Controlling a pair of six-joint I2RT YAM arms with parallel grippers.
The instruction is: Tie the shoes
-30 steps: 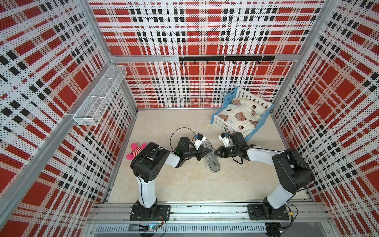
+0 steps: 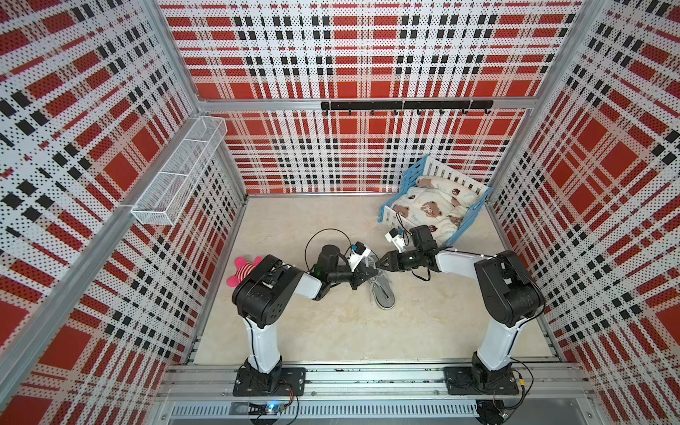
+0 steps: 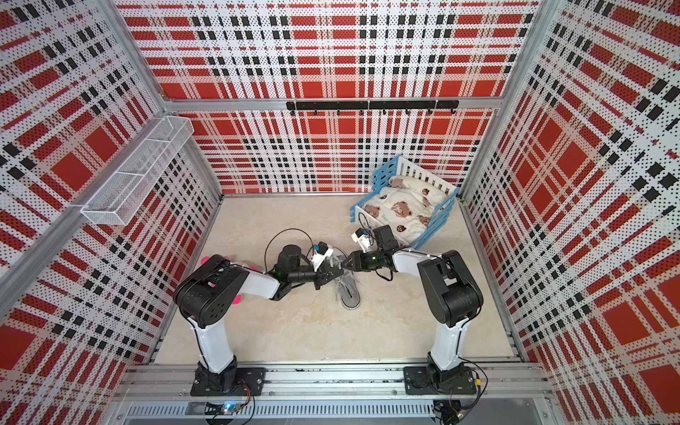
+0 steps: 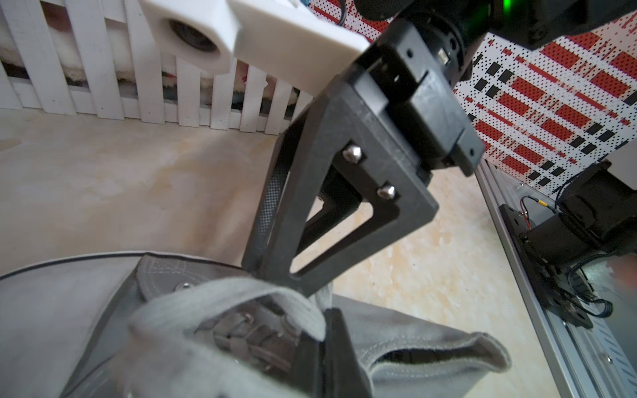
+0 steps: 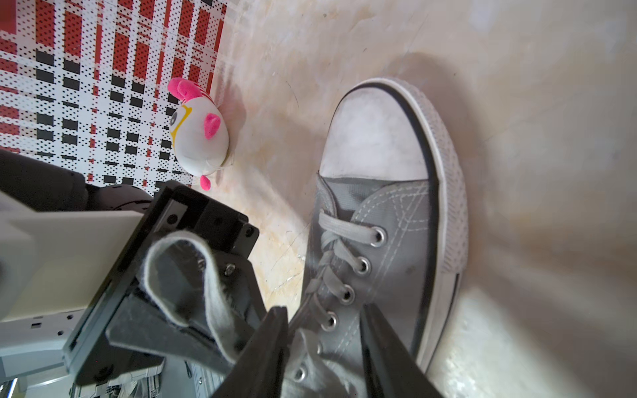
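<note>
A grey canvas shoe (image 2: 384,294) (image 3: 347,293) (image 5: 385,265) with white toe and laces lies mid-table. My left gripper (image 2: 364,276) is shut at the lacing, and a flat lace (image 4: 225,292) loops beside its fingers; whether lace is between them is unclear. My right gripper (image 2: 382,263) reaches over the shoe from the right, fingers apart in the right wrist view, tips low by the upper eyelets. In the left wrist view its body hangs just above the laces.
A blue-and-white crib (image 2: 464,216) with a patterned blanket stands at back right, close behind my right arm. A striped pink plush toy (image 2: 244,270) lies at far left. A wire basket (image 2: 170,184) hangs on the left wall. The front table is clear.
My right gripper has moved left onto the shoe, after rising slightly, and its arm has swung inward. My left arm is essentially unchanged.
</note>
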